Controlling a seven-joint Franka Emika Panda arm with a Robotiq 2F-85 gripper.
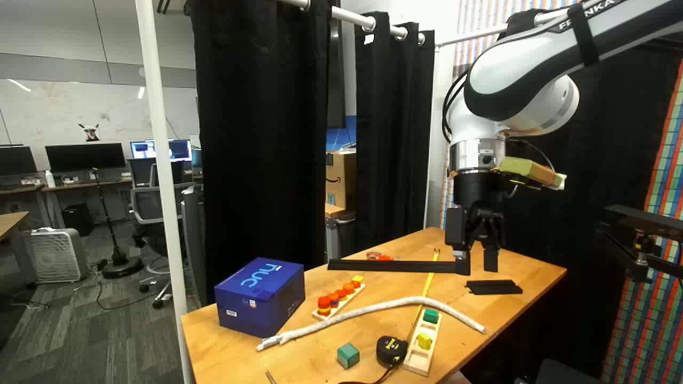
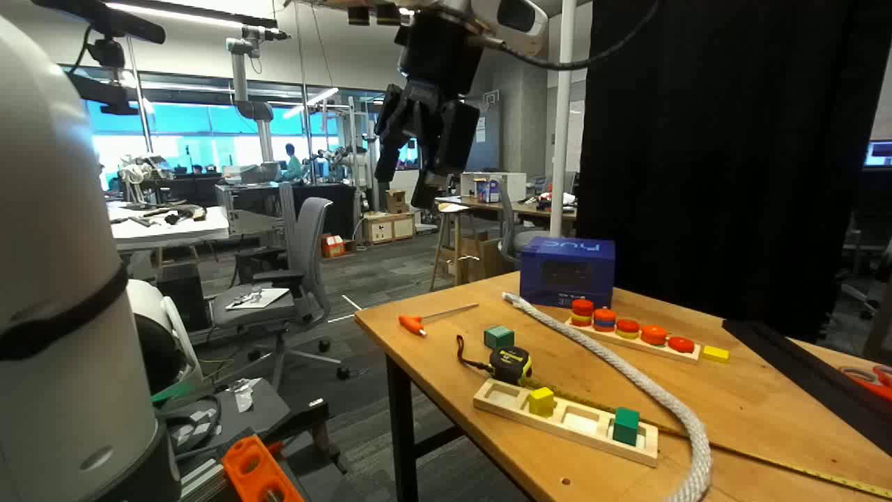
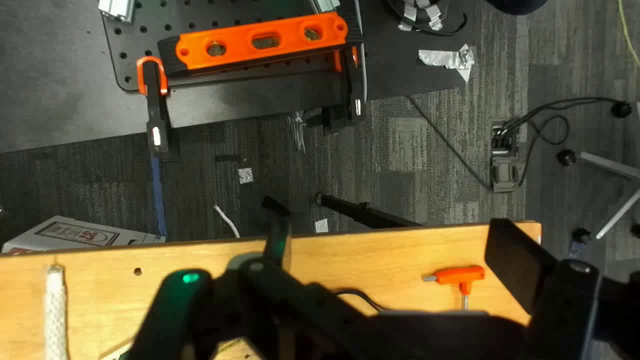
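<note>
High above the table hangs my gripper, its two fingers apart and nothing between them. In the wrist view one finger is over the table's near corner by an orange-handled hex key. A wooden tray holds a yellow block and a green block in separate compartments, with other compartments empty. Another green block lies loose beside the black tape measure. Behind them is a wooden strip with several red, yellow and blue stacked pieces.
A white rope curves across the table between the two wooden trays. The blue box stands at the table's edge. A long black bar, red-handled scissors and the extended yellow tape occupy the other end.
</note>
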